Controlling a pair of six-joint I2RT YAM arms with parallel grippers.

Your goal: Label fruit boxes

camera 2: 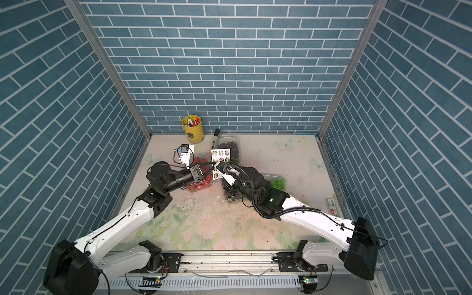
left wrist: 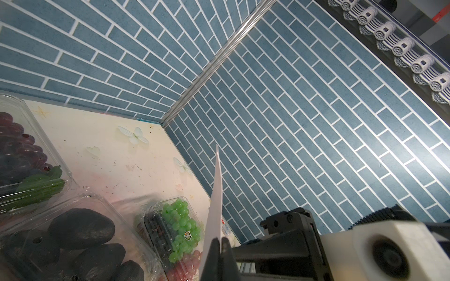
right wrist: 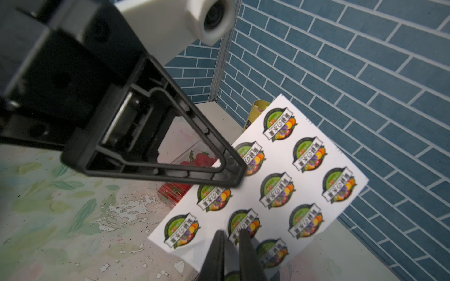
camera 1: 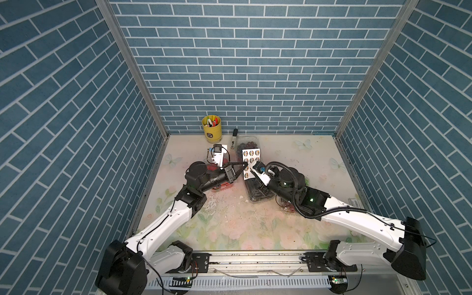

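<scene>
A white sheet of round fruit labels (right wrist: pixel 276 149) is held up in the air, its printed side facing the right wrist camera. My left gripper is shut on the sheet, which stands edge-on in the left wrist view. The left gripper's dark fingers (right wrist: pixel 227 171) cross the sheet's left edge in the right wrist view. In front of the sheet's lower labels, my right gripper has a narrow gap between its fingertips. Whether those tips touch a label cannot be told. Below are boxes of dark fruit (left wrist: pixel 84 229), red grapes (left wrist: pixel 21 145), green grapes (left wrist: pixel 180 224) and strawberries (right wrist: pixel 201 159).
A yellow pen cup (camera 1: pixel 212 130) stands at the back left, with a black marker (camera 1: pixel 234 139) to its right. The green grape box carries a small round label (left wrist: pixel 188 235). The table's front and its back right are clear.
</scene>
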